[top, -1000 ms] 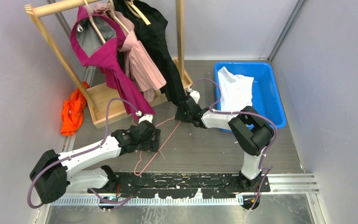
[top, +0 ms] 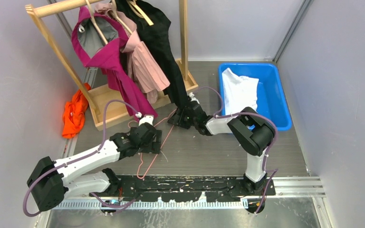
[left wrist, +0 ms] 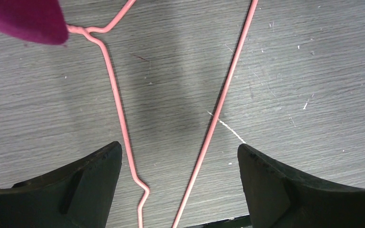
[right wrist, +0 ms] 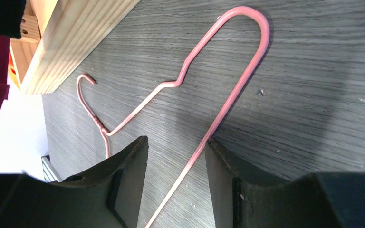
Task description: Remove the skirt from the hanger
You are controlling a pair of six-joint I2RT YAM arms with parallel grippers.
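Note:
A pink wire hanger (top: 149, 167) lies bare on the grey floor, with no garment on it. My left gripper is open above one end of it; two stretches of hanger wire (left wrist: 204, 147) run beneath, apart from its fingers. At the opposite end my right gripper stands open and low, the long straight wire (right wrist: 228, 102) passing between its fingers and close against the right fingertip. A crumpled white cloth (top: 240, 90) rests in the blue bin (top: 280, 114); whether it is the skirt I cannot tell.
A wooden rack (top: 51, 38) at the back left carries a magenta garment (top: 123, 88), a pink one (top: 145, 71) and a black one (top: 159, 42), hanging close to both grippers. An orange cloth (top: 76, 114) lies left of it. Floor right of centre is clear.
My right gripper has shifted a little left and forward, and the hanger's far end has slid left with it. The left arm has moved slightly left. The white cloth has stayed put.

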